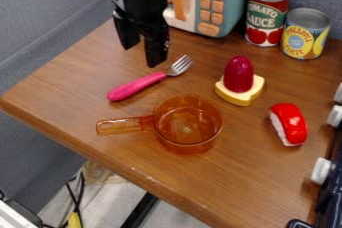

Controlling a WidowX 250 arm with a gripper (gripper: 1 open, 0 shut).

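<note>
My black gripper point(142, 42) hangs over the back left of the wooden table, its two fingers apart with nothing seen between them. Below it lies a pink-handled fork point(138, 84), tines toward the back right. An amber transparent pot point(187, 127) sits at the front middle, handle pointing left. A red oval object point(238, 72) stands upright on or behind a yellow piece point(241, 93) at centre right. A red and white object point(287, 125) lies to the right.
A tomato sauce can point(266, 17), a yellow can point(305, 35) and a teal toy appliance point(214, 2) line the back. A dark blue object point(325, 192) is at the right edge. The table's left part is otherwise clear.
</note>
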